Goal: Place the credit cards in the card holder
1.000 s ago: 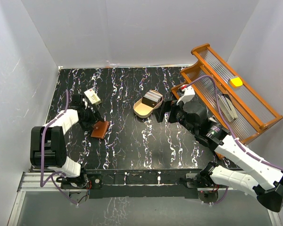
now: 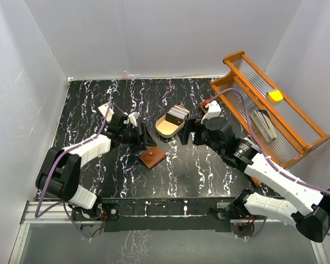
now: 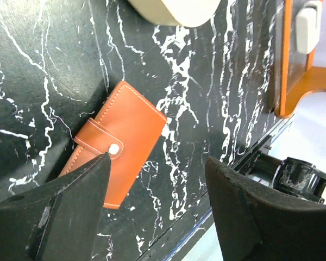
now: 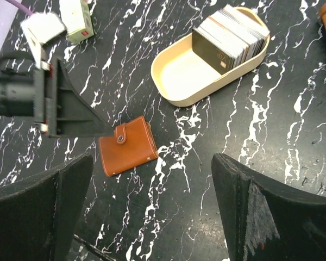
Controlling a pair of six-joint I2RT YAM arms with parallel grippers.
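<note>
The brown leather card holder [image 2: 153, 158] lies closed by its snap strap on the dark marbled table, left of centre. My left gripper [image 2: 144, 144] is just over its upper edge, fingers apart; in the left wrist view the holder [image 3: 125, 141] shows beyond the fingers, one fingertip overlapping it in the picture. A row of cards [image 4: 231, 38] stands upright at one end of the cream tray [image 4: 171, 89]. My right gripper [image 2: 191, 138] hovers at the tray's right side, open, with the card holder and tabletop showing between its fingers in the right wrist view.
A tilted wooden rack [image 2: 264, 104] with a yellow item [image 2: 275, 95] fills the right side. A small pale box [image 4: 76, 20] lies at the left behind my left arm. Bare tabletop [image 2: 190, 176] extends across the front and middle.
The card holder has moved rightward across the table along with my left gripper, and has turned. The left arm now reaches further right. The right gripper has shifted only slightly.
</note>
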